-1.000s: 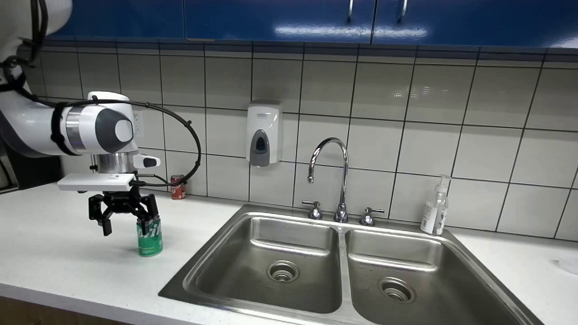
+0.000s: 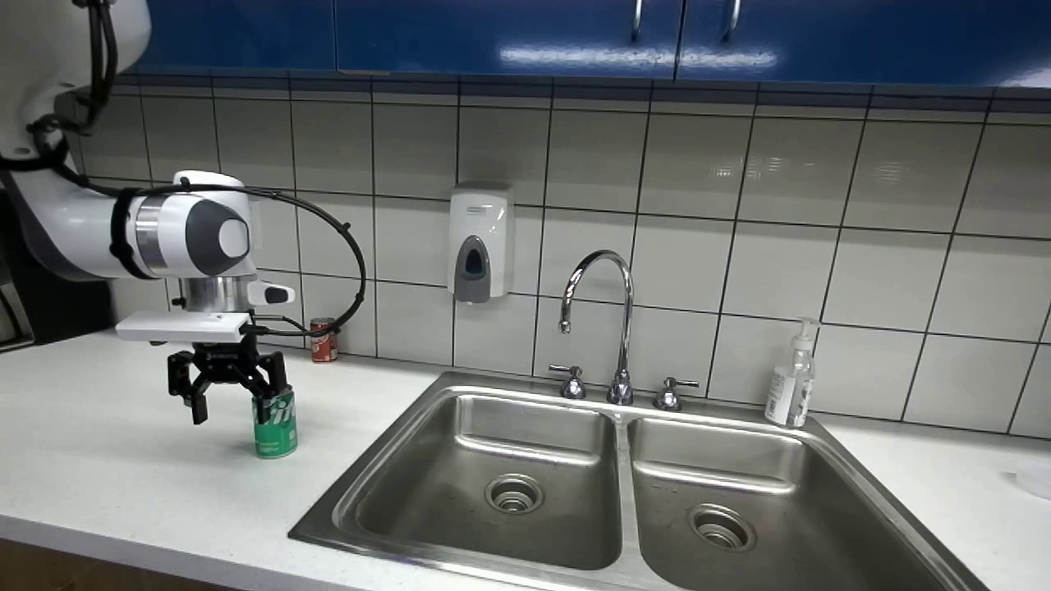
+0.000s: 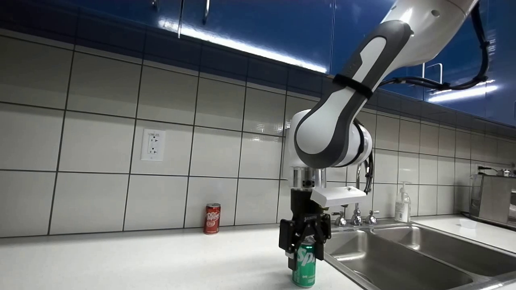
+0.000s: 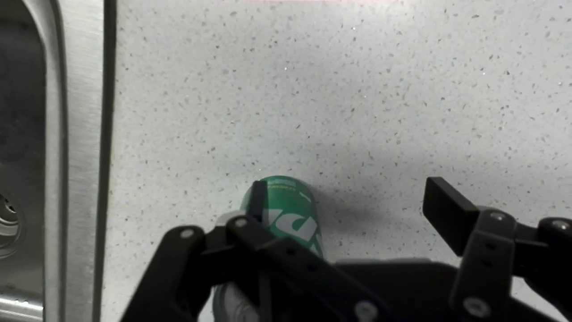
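Note:
A green Sprite can (image 2: 277,433) stands upright on the counter, left of the sink. My gripper (image 2: 231,405) is open over the counter, its fingers wide apart and nothing held between them. In the wrist view one black finger (image 4: 258,199) overlaps the can (image 4: 293,214), while the other finger (image 4: 450,214) is well off to the right over bare counter. The can sits at one side of the gap, not in its middle. From the second exterior view the fingers hide part of the can (image 3: 304,273); they seem to touch or nearly touch it.
A red Dr Pepper can (image 3: 211,219) stands against the tiled wall. The double steel sink (image 2: 625,463) with its tap (image 2: 628,325) lies right of the green can. A soap bottle (image 2: 791,379) is behind the sink. Left counter space is clear except for the two cans.
In exterior view 1, my gripper has shifted slightly right and toward the wall. The green can has moved a little the same way, still upright beside the same finger.

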